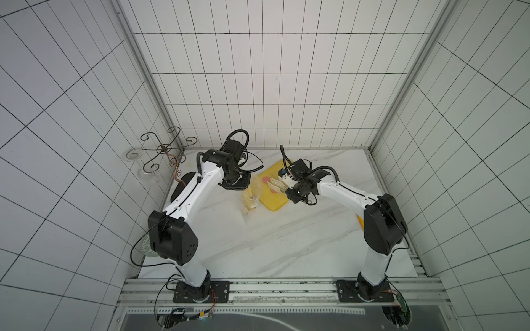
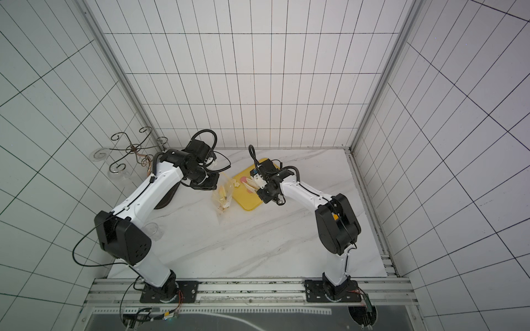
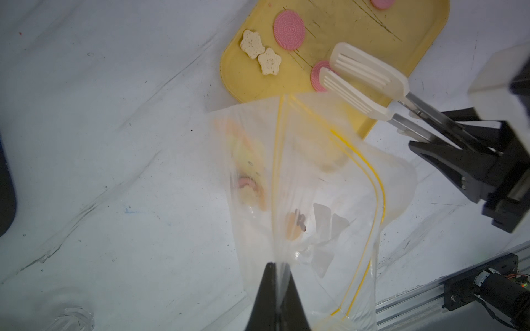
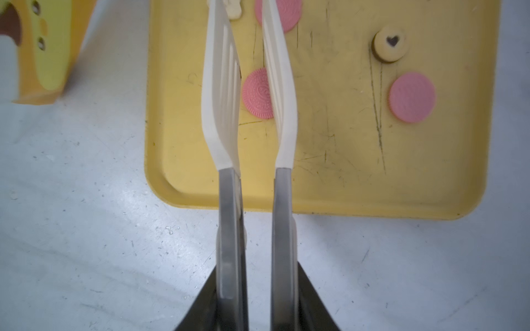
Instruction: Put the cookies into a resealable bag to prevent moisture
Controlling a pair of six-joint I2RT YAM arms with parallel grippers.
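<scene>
My left gripper is shut on the edge of a clear bag [image 3: 325, 220] with yellow seal lines, beside the tray. Yellow and pink shapes show through its film; I cannot tell whether they are print or cookies. On the yellow tray [image 4: 353, 190] lie pink round cookies [image 4: 411, 97], a heart-marked round one [image 4: 390, 44] and star-shaped ones [image 3: 269, 61]. My right gripper stands open around the arms of white-tipped tongs [image 4: 220, 104]. The tong tips are spread over a pink cookie [image 4: 257, 93], with nothing held between them.
A curled metal stand [image 1: 164, 149] with glass pieces is at the left, near a dark flat object [image 1: 183, 186]. A clear glass [image 2: 153, 230] stands at the front left. The front middle of the table is free.
</scene>
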